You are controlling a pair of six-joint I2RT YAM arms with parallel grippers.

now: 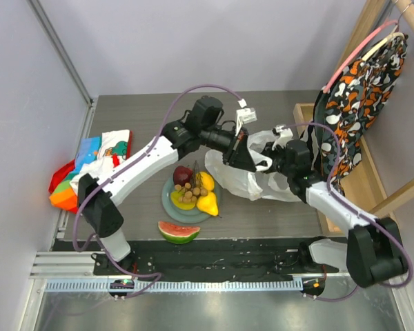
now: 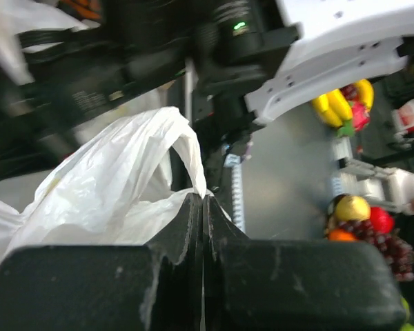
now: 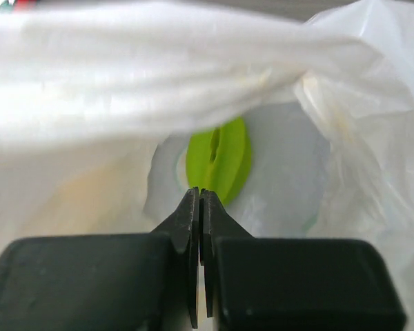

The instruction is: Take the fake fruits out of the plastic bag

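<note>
The white plastic bag [image 1: 233, 174] lies on the table right of centre, its top lifted between my two arms. My left gripper [image 1: 255, 167] is shut on a fold of the bag [image 2: 186, 148], which runs to its fingertips in the left wrist view. My right gripper is shut and points into the bag's opening; nothing shows clearly between its fingers. Beyond its tips, inside the bag, sits a green fruit [image 3: 219, 158]. Outside, a plate [image 1: 168, 201] bears a dark red fruit [image 1: 182, 175], a yellow pear [image 1: 208, 203] and a brown bunch [image 1: 188, 192].
A watermelon slice [image 1: 179, 232] lies in front of the plate. Colourful cloths [image 1: 93, 165] are piled at the left. A wooden rack with a hanging patterned garment [image 1: 362, 103] stands close on the right. The back of the table is clear.
</note>
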